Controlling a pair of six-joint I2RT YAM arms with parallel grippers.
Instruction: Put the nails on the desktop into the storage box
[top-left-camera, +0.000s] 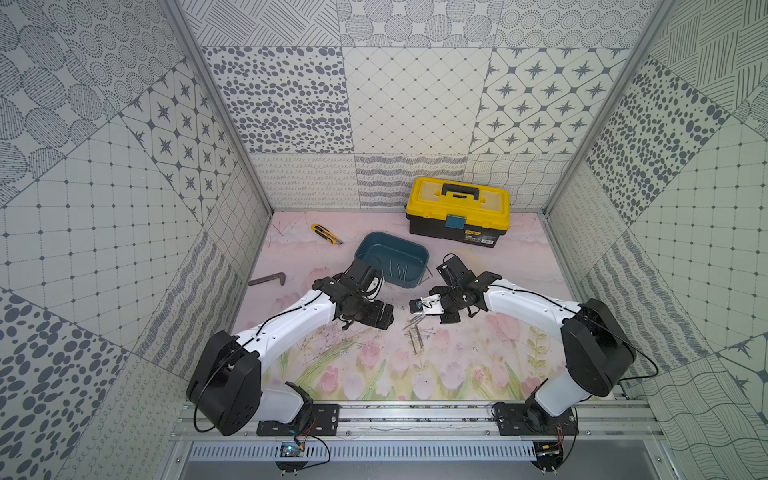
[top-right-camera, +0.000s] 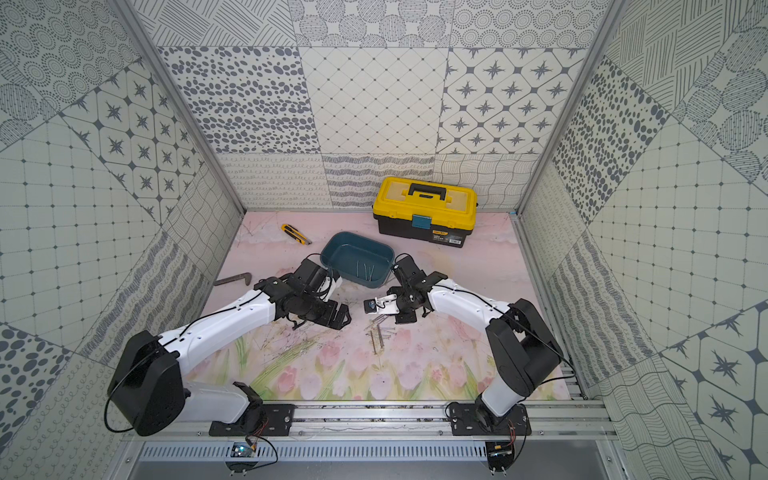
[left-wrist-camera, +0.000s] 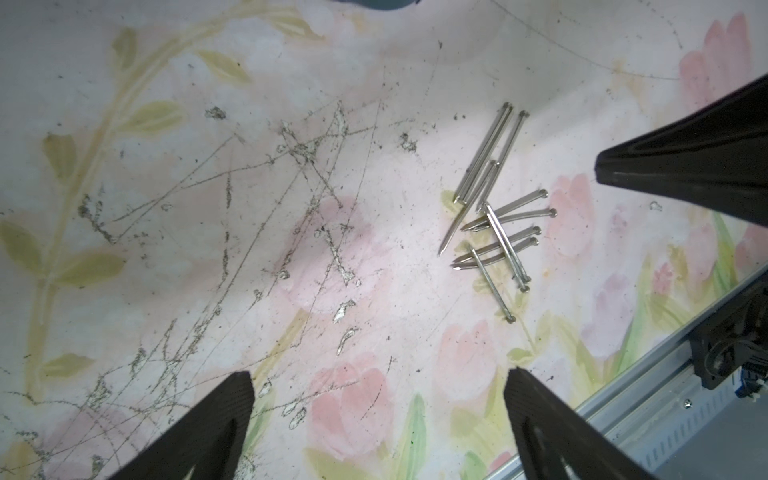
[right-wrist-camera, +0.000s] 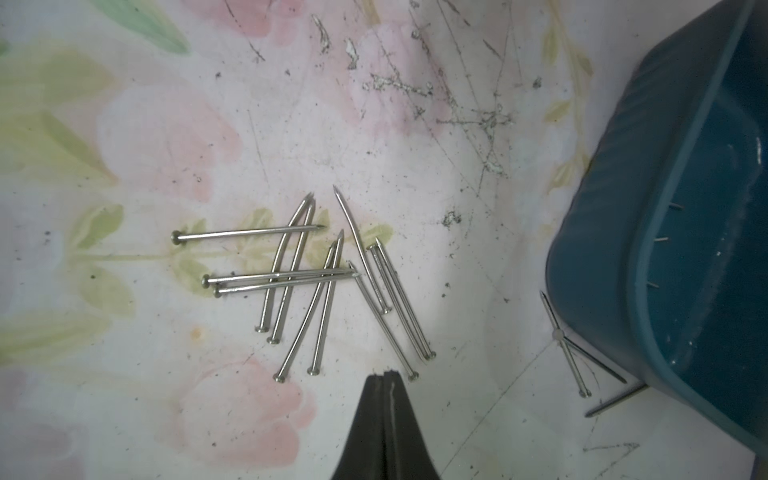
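A loose heap of several silver nails (right-wrist-camera: 320, 280) lies crossed on the flowered desktop, seen in both wrist views. My right gripper is shut with nothing showing between its fingers; its tips appear close beside a nail head at the heap's edge. My left gripper stands wide open and empty over bare desktop, left of the nails (left-wrist-camera: 500, 216). Behind both grippers sits the blue storage box (top-left-camera: 412, 284), with several nails (top-left-camera: 400, 270) inside. A few more nails (right-wrist-camera: 572, 352) lie outside, close against the box wall (right-wrist-camera: 604, 216).
A yellow-and-black toolbox (top-left-camera: 457, 209) stands at the back right. The yellow cutter (top-left-camera: 326, 233) lies at the back left, with a dark hooked tool (top-left-camera: 268, 279) nearer the left edge. The front desktop is free on both sides of the heap.
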